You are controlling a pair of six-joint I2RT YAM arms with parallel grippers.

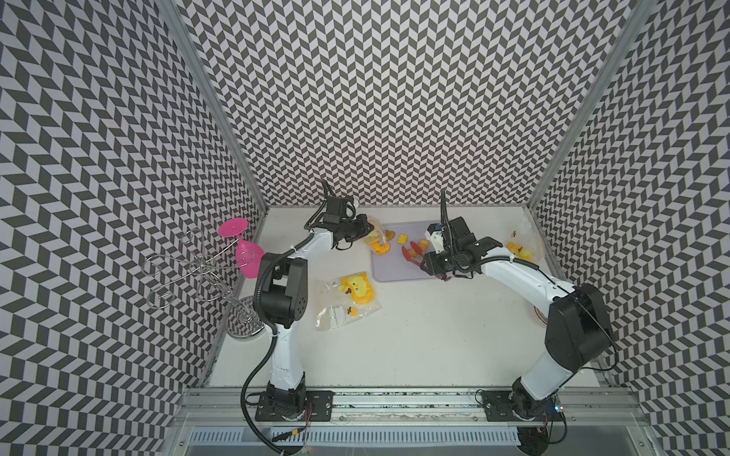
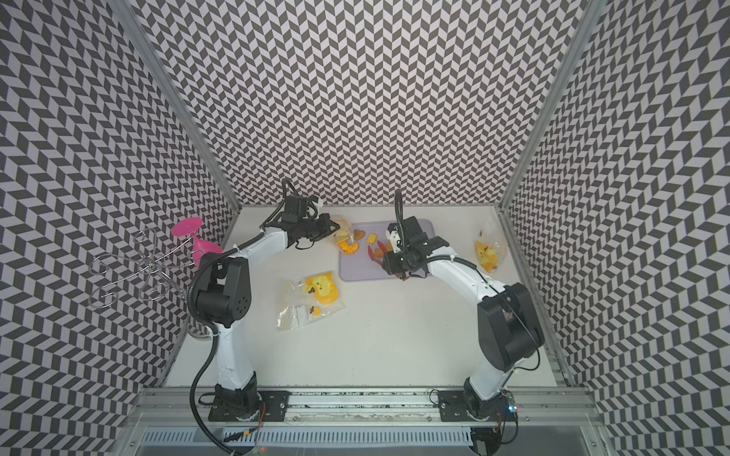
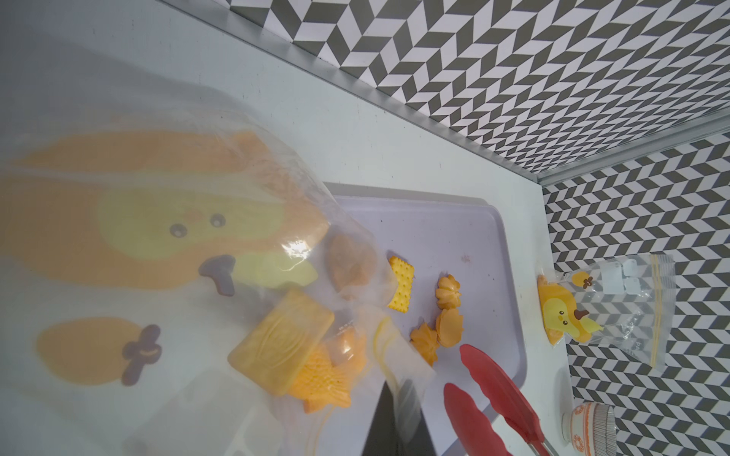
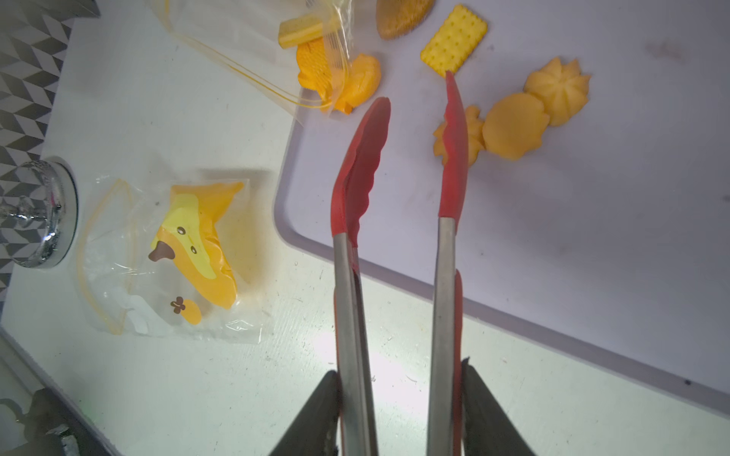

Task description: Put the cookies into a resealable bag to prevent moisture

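My left gripper is shut on the rim of a clear resealable bag (image 3: 175,212) with a yellow cartoon animal print, at the tray's left end. A rectangular cookie (image 3: 281,342) and fish-shaped cookies (image 3: 323,380) show through its film; whether all lie inside, I cannot tell. My right gripper is shut on metal tongs (image 4: 353,326) with red tips, spread apart over the lilac tray (image 4: 608,250). Nothing is pinched between the tips. Around the right tip lie a square cracker (image 4: 454,39), a round cookie (image 4: 515,125) and star-shaped cookies (image 4: 557,89). A brown cookie (image 4: 401,15) lies nearer the bag.
A second printed bag (image 1: 349,298) lies flat in front of the left arm. Another bag (image 2: 490,247) is at the far right, near a patterned cup (image 3: 589,428). A wire stand (image 1: 205,273) with pink utensils stands left. The front middle table is clear.
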